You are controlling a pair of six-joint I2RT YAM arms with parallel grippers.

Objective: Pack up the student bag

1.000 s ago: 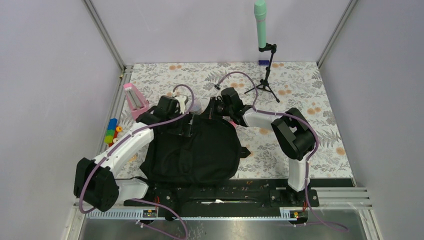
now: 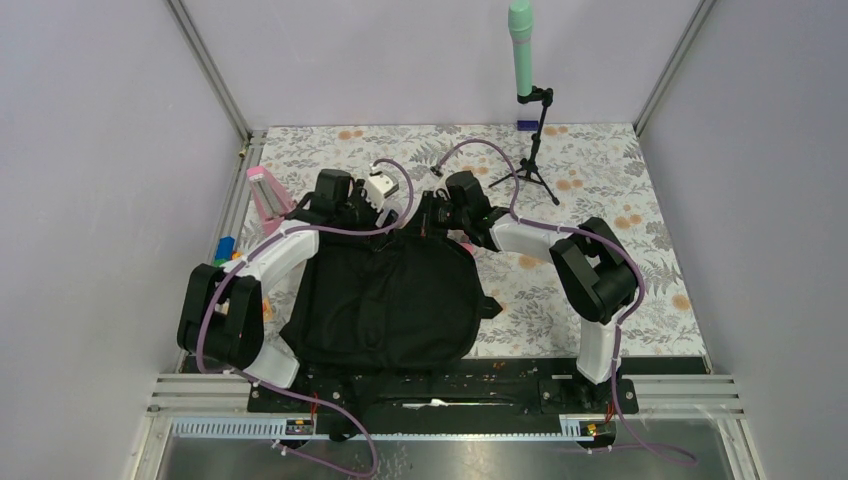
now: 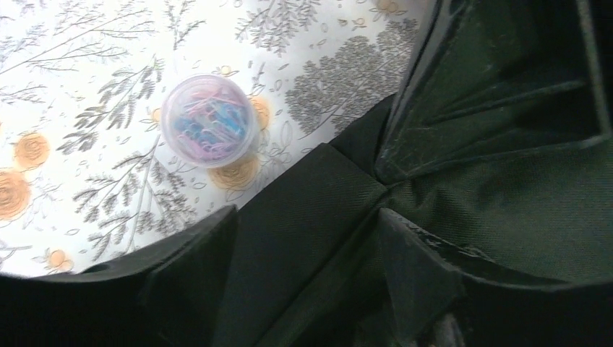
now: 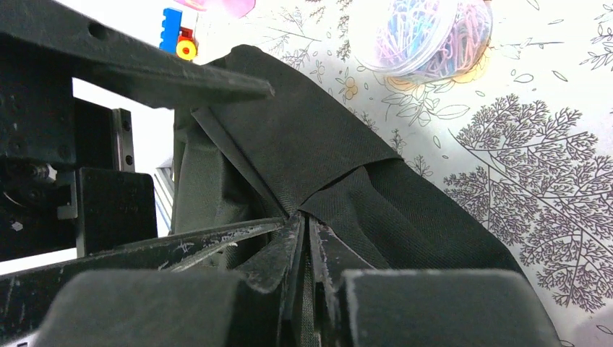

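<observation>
A black cloth bag (image 2: 385, 300) lies flat in the middle of the table. My left gripper (image 2: 380, 225) hovers at its back edge; in the left wrist view its fingertips (image 3: 405, 238) stand apart over folded fabric. My right gripper (image 2: 430, 215) is at the bag's back edge beside the left one. In the right wrist view its fingertips meet on a fold of the black fabric, with the left gripper's fingers reaching in from the left. A clear round tub of colourful paper clips (image 3: 209, 119) (image 4: 419, 32) sits just behind the bag.
At the left edge are a pink object (image 2: 266, 200) and coloured blocks (image 2: 224, 250). A tripod (image 2: 530, 170) with a mint-green cylinder stands at the back right. The right part of the table is mostly clear.
My left arm has moved toward the back and rightward, bringing its gripper closer to the right one at the bag's back edge. The right arm has shifted only slightly.
</observation>
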